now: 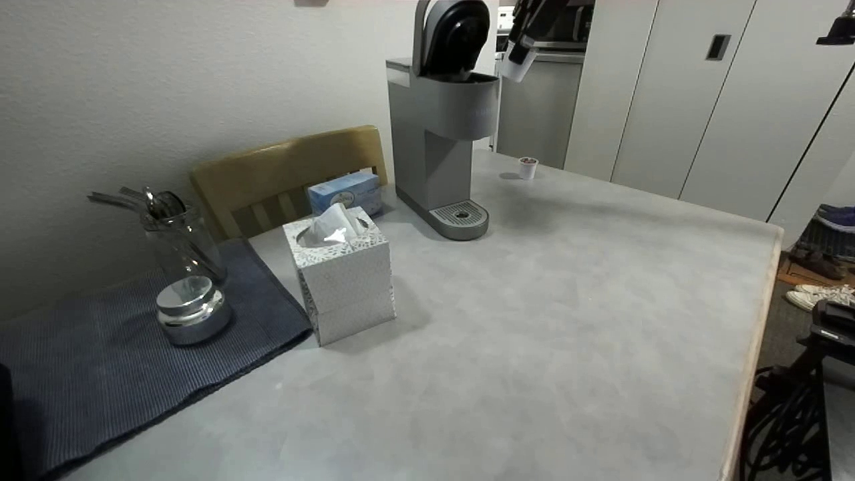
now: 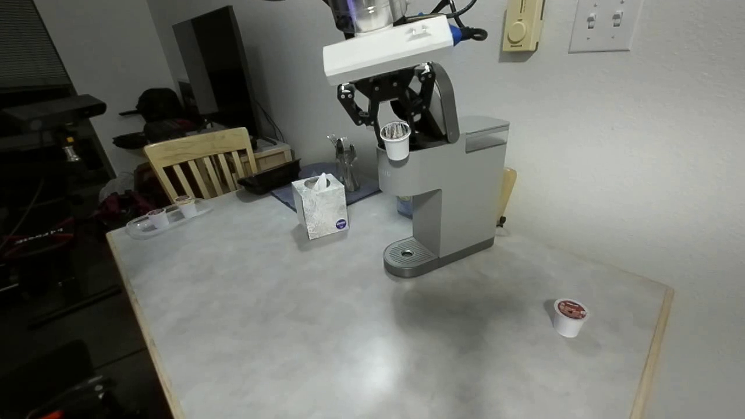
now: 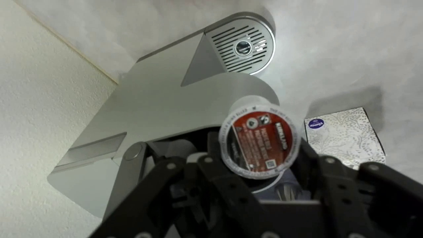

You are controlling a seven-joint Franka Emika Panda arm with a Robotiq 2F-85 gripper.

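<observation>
My gripper [image 2: 396, 132] is shut on a white coffee pod [image 2: 396, 144], held up in front of the coffee maker's [image 2: 461, 174] open top. In the wrist view the pod's red printed lid [image 3: 259, 142] faces the camera, with dark fingers on both sides. The grey coffee maker [image 1: 441, 112] has its black-lined lid [image 1: 457, 36] raised. In exterior view 1 the held pod [image 1: 519, 64] appears just right of the machine's head, with a gap between. The inside of the pod chamber is mostly hidden.
A second pod [image 2: 570, 318] stands on the table to the machine's right. Further pods [image 2: 158, 219] sit in a clear tray [image 2: 139, 229] at the far left. A tissue box [image 1: 349, 280], a blue box [image 1: 345, 192] and a utensil jar [image 1: 184, 240] stand nearby. Most of the tabletop [image 1: 561, 321] is clear.
</observation>
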